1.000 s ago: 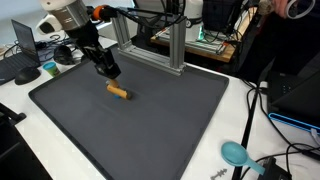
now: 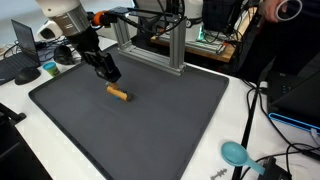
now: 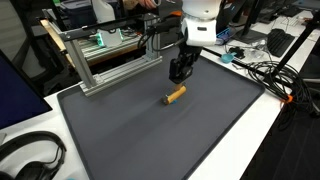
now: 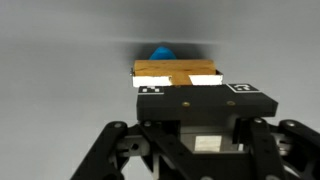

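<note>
A short orange-brown wooden cylinder (image 2: 119,92) is close to the dark mat, directly under my gripper (image 2: 108,78). From the second exterior side, the same wooden cylinder (image 3: 175,96) slants below the gripper (image 3: 179,76). In the wrist view the wooden piece (image 4: 155,68) lies crosswise beyond the fingertips. A narrow wooden stem runs from it down between the fingers, and my gripper is shut on that stem. A small blue shape (image 4: 162,53) shows just past the wood. Whether the cylinder touches the mat is unclear.
The dark mat (image 2: 150,125) is otherwise mostly bare. A metal frame (image 2: 160,55) stands at its back edge. Headphones (image 3: 30,150) lie beside the mat, and a teal round object (image 2: 238,155) is off to one side. Cables (image 3: 275,75) are bundled on the other.
The arm has shifted slightly down in exterior view 1. The cylinder has barely moved.
</note>
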